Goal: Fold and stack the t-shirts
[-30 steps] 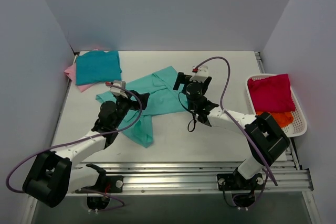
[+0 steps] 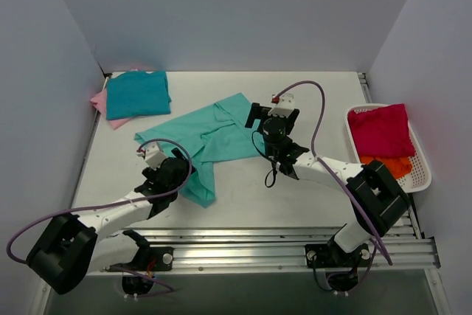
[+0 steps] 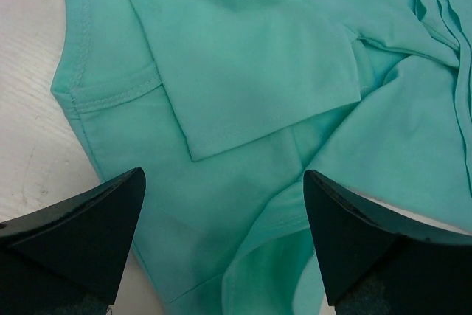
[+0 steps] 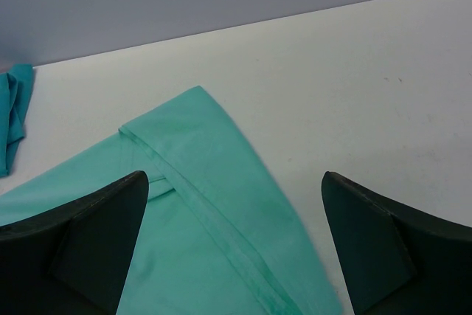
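A teal t-shirt (image 2: pixel 227 138) lies spread and partly creased across the table's middle, one part trailing toward the front. My left gripper stands open over its left part, with creased cloth showing between the fingertips. My right gripper is open above the shirt's right part, nothing held between its fingers. At the back left of the top view, a folded blue shirt (image 2: pixel 138 92) lies on a pink one (image 2: pixel 118 122).
A white basket (image 2: pixel 417 175) at the right holds a red cloth (image 2: pixel 379 127) and an orange cloth (image 2: pixel 394 166). The table (image 2: pixel 310 209) is clear at front right and back right, beside walls on three sides.
My left gripper has moved left and toward the front over the teal shirt. My right gripper has shifted very slightly to the right; the shirt lies as before.
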